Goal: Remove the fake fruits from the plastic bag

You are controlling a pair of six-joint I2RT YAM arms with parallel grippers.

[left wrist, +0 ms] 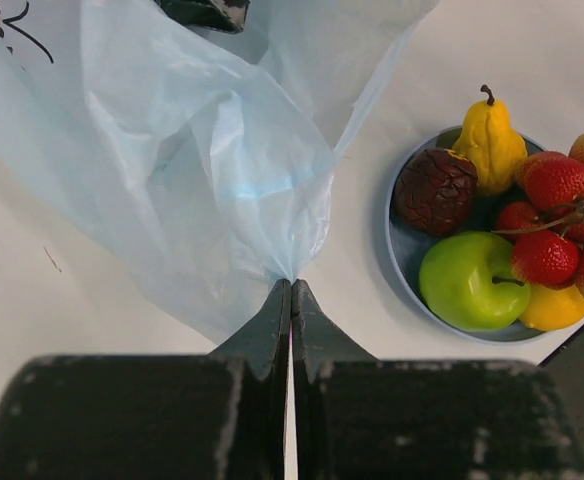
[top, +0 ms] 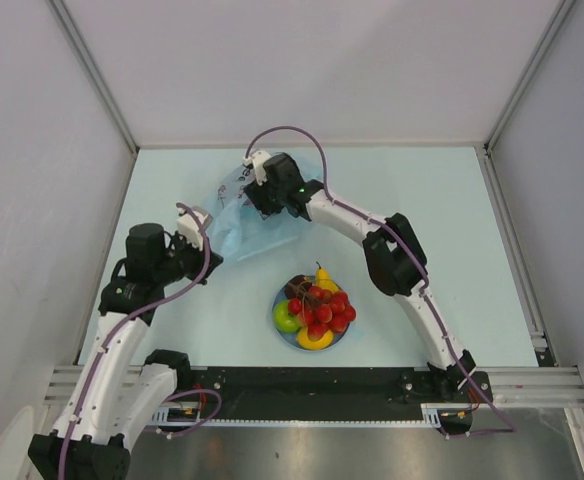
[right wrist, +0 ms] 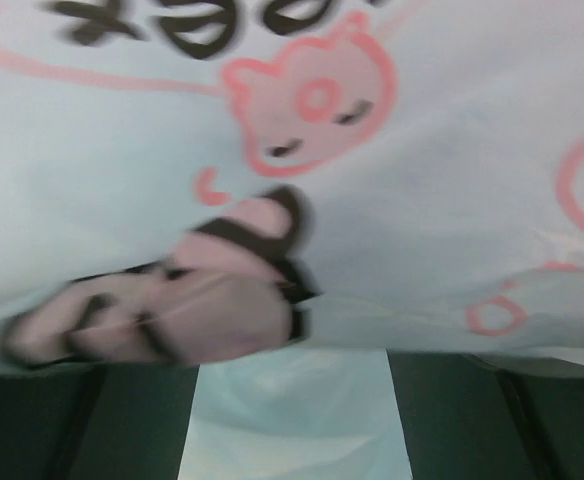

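The light blue plastic bag [top: 247,235] lies at the back centre. My left gripper is shut at its front edge, with crumpled bag plastic gathered at the fingertips. My right gripper [top: 262,200] is over and into the bag; in the right wrist view its fingers [right wrist: 472,420] are apart, with printed plastic filling the view, and what lies between them is unclear. A blue bowl [left wrist: 402,255] holds a green apple [left wrist: 469,282], a yellow pear [left wrist: 490,150], a dark brown fruit [left wrist: 435,190], several red strawberries [left wrist: 557,184] and another yellow fruit [left wrist: 554,308].
The bowl stands at the front centre, near the table's edge. The white table [top: 462,250] is clear on the right and at the far left behind my left arm.
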